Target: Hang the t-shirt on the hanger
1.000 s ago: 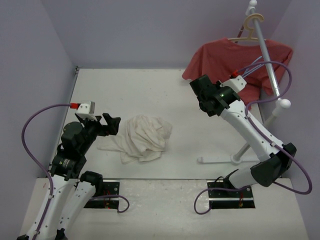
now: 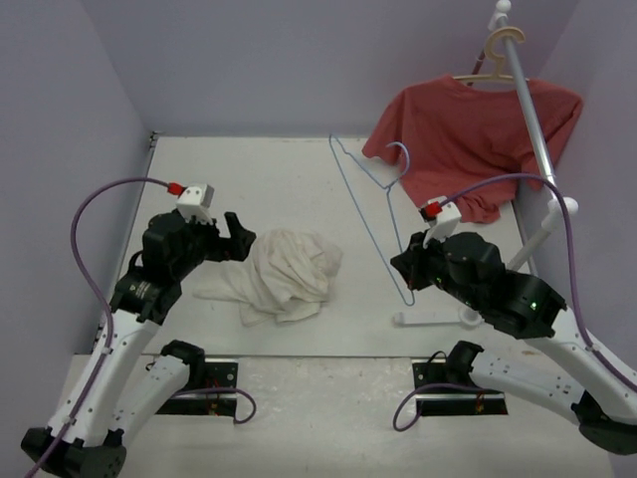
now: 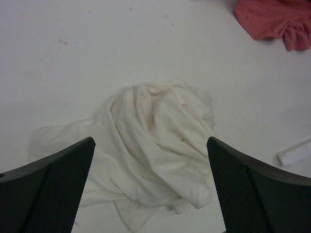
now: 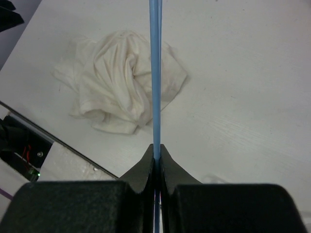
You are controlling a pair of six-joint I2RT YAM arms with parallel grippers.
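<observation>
A crumpled cream t-shirt (image 2: 284,274) lies on the white table between my two arms. The thin blue hanger (image 2: 364,219) is off the rack, and my right gripper (image 2: 406,267) is shut on it. In the right wrist view the blue hanger (image 4: 156,73) runs edge-on between the closed fingertips, with the t-shirt (image 4: 116,80) behind and to the left. My left gripper (image 2: 242,239) stands open just left of and above the cloth. Only the t-shirt (image 3: 150,145), resting on the table below, shows between its spread fingers in the left wrist view.
At the back right, a red shirt (image 2: 458,139) hangs on a beige hanger (image 2: 496,55) from the white rack pole (image 2: 532,119). The rack's white foot (image 2: 428,319) lies near my right gripper. The table's far left is clear.
My right arm has swung from the rack toward the table's middle, bringing the blue hanger away from the rail. The left gripper has shifted slightly right. The t-shirt has stayed put.
</observation>
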